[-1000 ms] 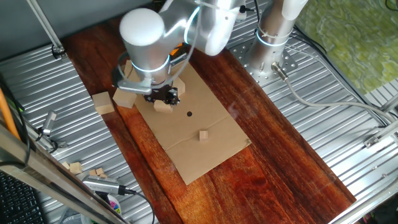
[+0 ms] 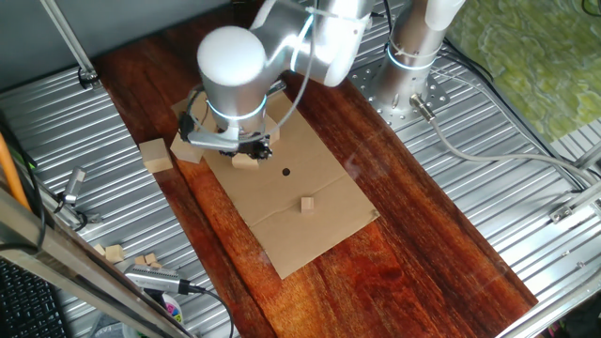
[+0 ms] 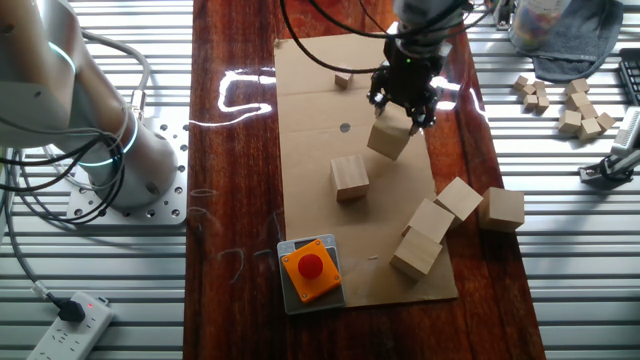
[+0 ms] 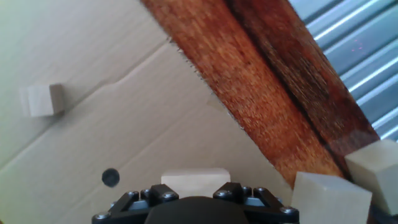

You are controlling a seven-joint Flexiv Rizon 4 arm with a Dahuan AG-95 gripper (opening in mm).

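Note:
A pale wooden block (image 3: 389,136) is held above the cardboard sheet, between my gripper's fingers. In the wrist view the top of this block (image 4: 196,182) shows between the two fingers, one on each side. The fingers squeeze it. From exterior view 1, the gripper (image 2: 252,147) covers part of the same block (image 2: 245,162). Elsewhere on the cardboard (image 2: 315,230) sit a small cube (image 2: 307,204) and another larger block (image 3: 349,178).
Near the cardboard's edge are blocks (image 3: 417,254) close together, with another block (image 3: 502,209) beside them. An orange box with a red button (image 3: 311,266) occupies one corner. Small cubes (image 3: 587,119) lie off the wood. Bare wood (image 2: 451,253) is free.
Over the last second the arm's wrist has shifted slightly right and the gripper has turned with the block. My arm is only slightly away from where it was about a second ago. The other blocks look unmoved.

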